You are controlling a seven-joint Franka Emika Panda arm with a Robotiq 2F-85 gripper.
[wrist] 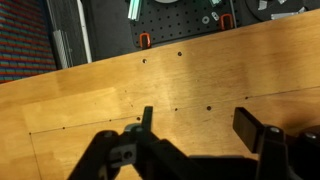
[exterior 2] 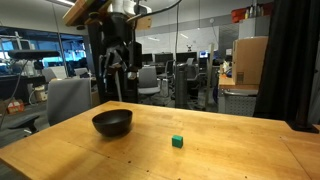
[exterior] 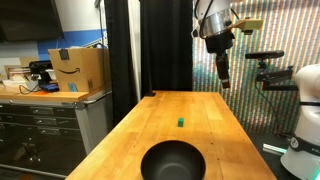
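My gripper (exterior: 224, 84) hangs high above the right side of the wooden table, pointing down. Its fingers (wrist: 147, 120) stand wide apart in the wrist view, with only bare tabletop below and nothing between them. A small green block (exterior: 181, 122) lies on the middle of the table; exterior view 2 shows the same block (exterior 2: 177, 141) well away from the gripper. The black round bowl (exterior: 173, 160) sits at the near edge in exterior view 1, empty as far as I can see.
Bare wood (exterior 2: 230, 150) surrounds the block. In the wrist view a perforated metal plate (wrist: 185, 22) with clamps and tools borders the table. A dark shape (wrist: 307, 130) shows at the right edge there. A cardboard box (exterior: 80, 68) stands on a side cabinet beyond the table.
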